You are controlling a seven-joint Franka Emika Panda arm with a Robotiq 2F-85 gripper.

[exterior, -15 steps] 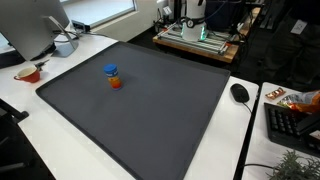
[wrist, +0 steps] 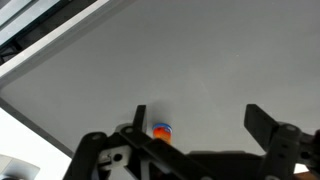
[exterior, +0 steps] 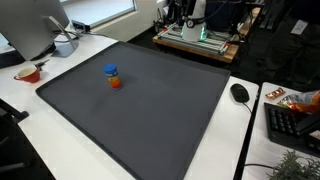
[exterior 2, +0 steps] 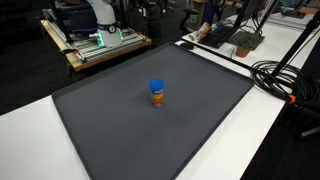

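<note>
A small orange jar with a blue lid [exterior: 112, 76] stands upright on the dark grey mat [exterior: 150, 115], toward its far left part. The second exterior view shows the same jar [exterior 2: 157, 93] near the middle of the mat, with a label on its side. From the wrist, my gripper is open over the mat, its two dark fingers wide apart and nothing between them. Low in that view, the orange jar [wrist: 162, 132] peeks out beside the left finger, partly covered by the gripper. Neither exterior view clearly shows the gripper.
White table strips border the mat. A red cup [exterior: 28, 74] sits off its left side, and a black mouse [exterior: 239, 93] off its right. Coiled black cable [exterior 2: 283, 78] lies beyond the mat's far right corner. Most of the mat is clear.
</note>
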